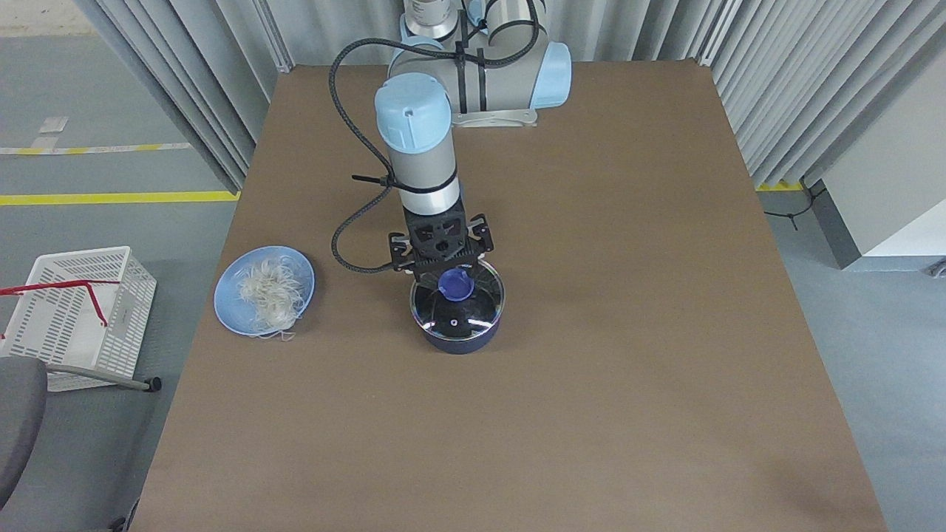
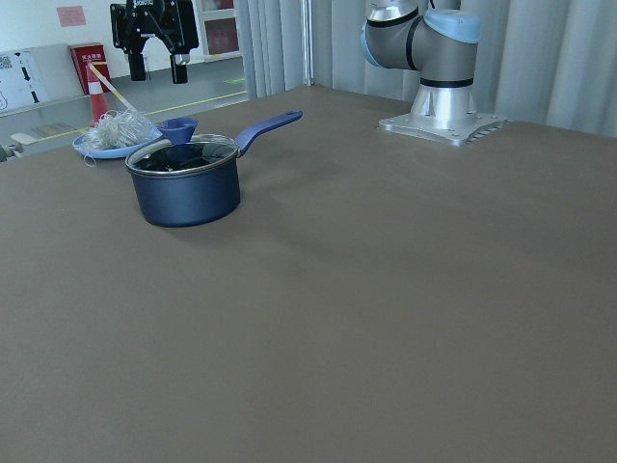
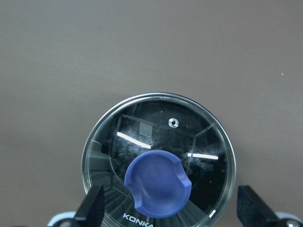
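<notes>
A dark blue saucepan (image 2: 188,198) with a glass lid sits on the brown table (image 1: 621,372). Its lid carries a blue knob (image 1: 456,284) (image 3: 157,183), centred low in the wrist view between the fingertips. My gripper (image 2: 159,69) hangs open above the pot, empty, fingers pointing down and clear of the lid. In the front view the arm hides the pot's handle, which shows in the left view (image 2: 272,123). Left of the pot, a light blue plate (image 1: 230,301) holds a pile of pale stringy strands (image 1: 270,292), some trailing over its rim.
The table is bare to the right and front of the pot. A white basket (image 1: 124,328) and a grey chair (image 1: 19,417) stand on the floor beyond the table's left edge. The robot's base (image 2: 439,127) is at the back.
</notes>
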